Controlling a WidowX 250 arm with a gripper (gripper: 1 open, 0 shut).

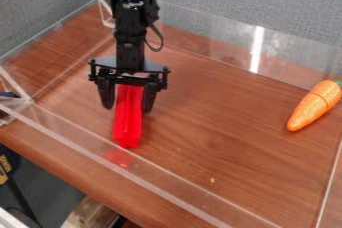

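Observation:
My black gripper (128,96) hangs at the left of the wooden tray, its fingers pointing down on either side of a long red object (128,123), which runs down toward the front. Whether the fingers press on it or only stand around it is unclear. An orange carrot (315,105) lies apart at the right side.
Clear low walls surround the wooden surface (227,152), whose middle and front right are bare. A grey wall (267,7) stands behind. Dark items and a piece of wood lie outside at the lower left.

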